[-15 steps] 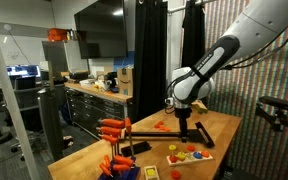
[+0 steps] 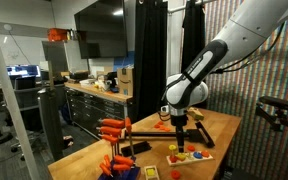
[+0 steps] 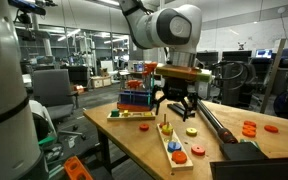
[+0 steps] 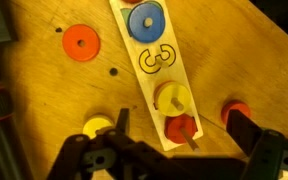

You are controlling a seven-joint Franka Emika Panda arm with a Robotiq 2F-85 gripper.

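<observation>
A narrow wooden peg board (image 4: 149, 75) runs down the wrist view. On it sit a blue disc (image 4: 146, 22), a yellow disc (image 4: 172, 98) and a red disc (image 4: 180, 130); a bare peg stands by the printed 3 between blue and yellow. My gripper is open above the board's lower end, one finger on either side of it, nothing held. Loose on the table lie a red disc (image 4: 81, 42), a yellow disc (image 4: 97, 126) and another red disc (image 4: 236, 113), the last partly covered by the right finger. In exterior view 2 the gripper (image 3: 174, 103) hangs over the board (image 3: 173, 150).
Several red discs (image 3: 249, 129) lie farther along the table. Orange-handled tools (image 2: 112, 130) stand in a rack at the table's near left in exterior view 1. A long black bar (image 3: 216, 122) lies beyond the board, and a black object (image 3: 244, 160) sits at the right.
The arm has swung slightly left and come lower in exterior view 1, bringing the gripper closer above the board. The discs and board look unmoved.
</observation>
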